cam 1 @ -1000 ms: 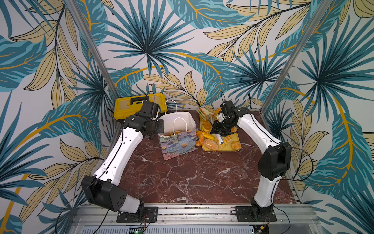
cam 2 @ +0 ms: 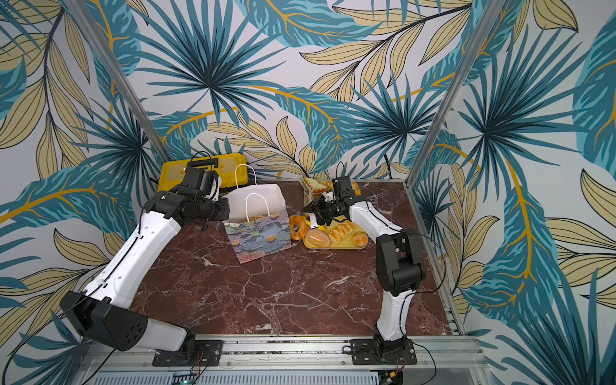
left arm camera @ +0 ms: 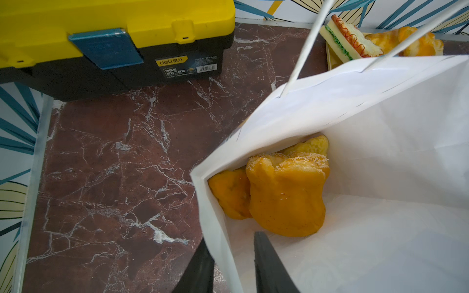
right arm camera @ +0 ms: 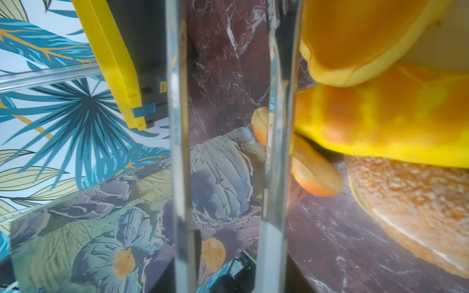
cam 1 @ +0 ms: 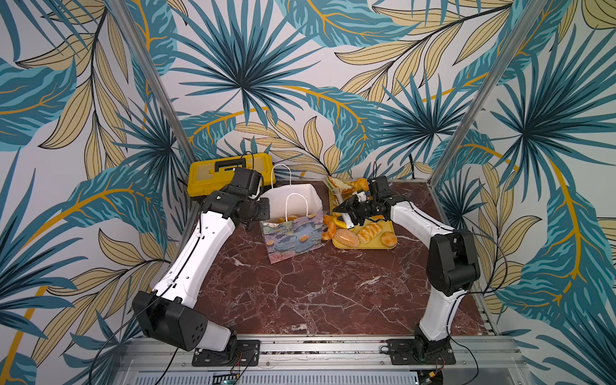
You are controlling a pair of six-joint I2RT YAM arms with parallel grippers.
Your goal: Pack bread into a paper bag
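Observation:
The paper bag [cam 1: 292, 237] stands upright with its mouth open, floral print facing the front. Inside it lie a glazed brown bread [left arm camera: 288, 195] and other pieces partly behind it. My left gripper is at the bag's left rim, with its fingers apart on either side of the paper wall. Over the left part of the yellow tray [cam 1: 383, 244], my right gripper [cam 1: 340, 210] holds a pair of metal tongs between its fingers. Beside those fingers, the right wrist view shows a yellow ridged bread [right arm camera: 386, 112], a brown-topped bread [right arm camera: 361, 34] and a sesame bun [right arm camera: 415, 210].
A ring-shaped bread [cam 2: 297, 227] lies between bag and tray. An oval bread [cam 1: 346, 238], a scored loaf [cam 1: 369, 231] and a round bun [cam 1: 388, 239] occupy the tray's front. A sandwich [left arm camera: 349, 39] sits behind. The yellow toolbox [cam 1: 211, 176] stands back left. The front table is clear.
My right gripper has moved left across the tray, toward the bag, and now covers some of the bread there. The left arm and the bag look nearly unchanged.

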